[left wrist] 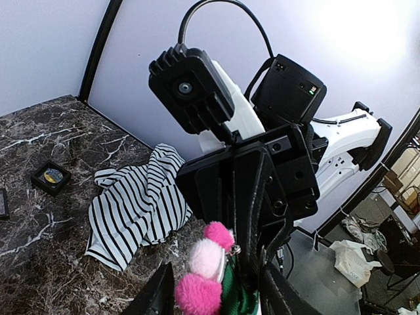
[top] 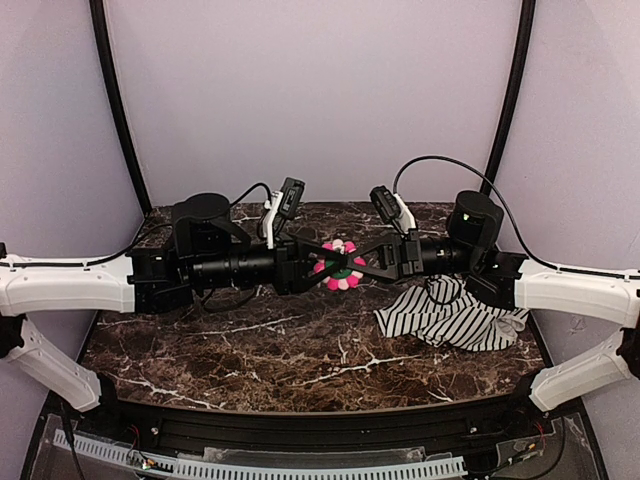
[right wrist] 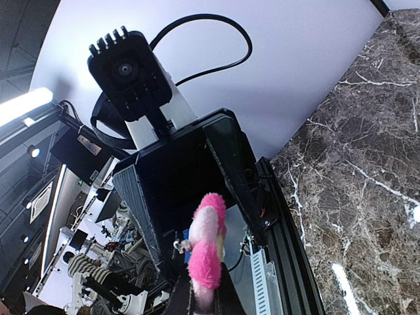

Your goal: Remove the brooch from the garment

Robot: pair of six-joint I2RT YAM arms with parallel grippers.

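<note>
Between both grippers in the middle of the top view hangs a pink and white flower brooch (top: 340,278) with a green centre, above the table. My right gripper (top: 360,262) is shut on it, as the right wrist view shows with pink petals (right wrist: 205,262) between its fingers. My left gripper (top: 330,262) meets it from the other side; in the left wrist view its fingers stand part open around the brooch (left wrist: 197,292). The striped garment (top: 450,320) lies crumpled on the table at the right, apart from the brooch.
A small black square object (left wrist: 51,177) lies on the marble table (top: 230,360) near the garment, with a dark flat item (left wrist: 3,203) beside it. The front and left of the table are clear.
</note>
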